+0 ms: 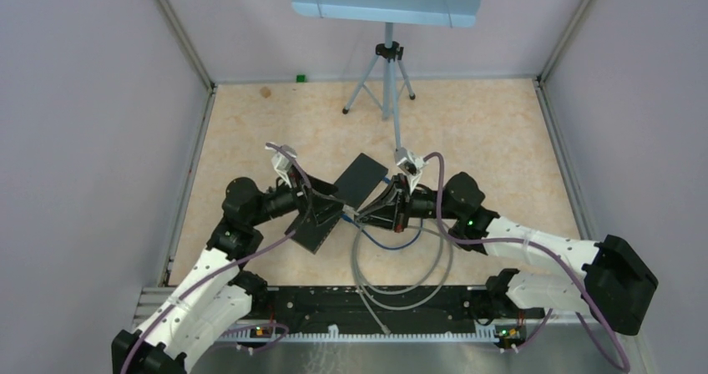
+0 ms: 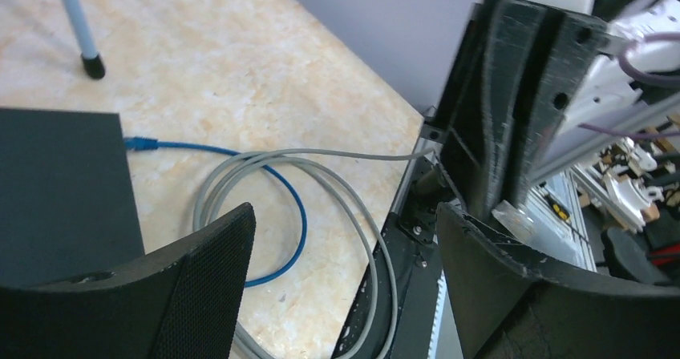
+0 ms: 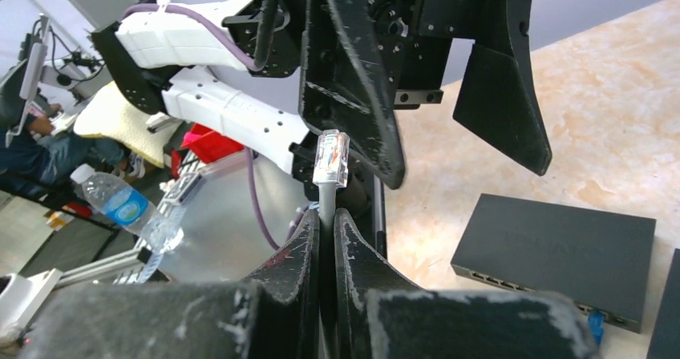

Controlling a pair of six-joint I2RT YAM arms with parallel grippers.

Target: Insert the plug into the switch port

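Note:
The clear plug (image 3: 331,159) on a grey cable stands up from between the fingertips of my right gripper, which is shut on the cable just behind it. Beyond the plug, my left gripper is part open, its fingers apart. In the left wrist view nothing sits between the left fingers; the right gripper is off to the right. A black switch (image 3: 557,251) with a row of ports along its edge lies on the table, a blue plug (image 3: 595,325) at one end. From above, both grippers face each other over the switches.
A second black box (image 1: 365,178) lies beside the first (image 1: 309,239). Coils of grey cable (image 1: 401,303) and a blue cable (image 2: 301,215) spread on the table. A tripod stand (image 1: 388,73) stands at the back; free table lies at the right.

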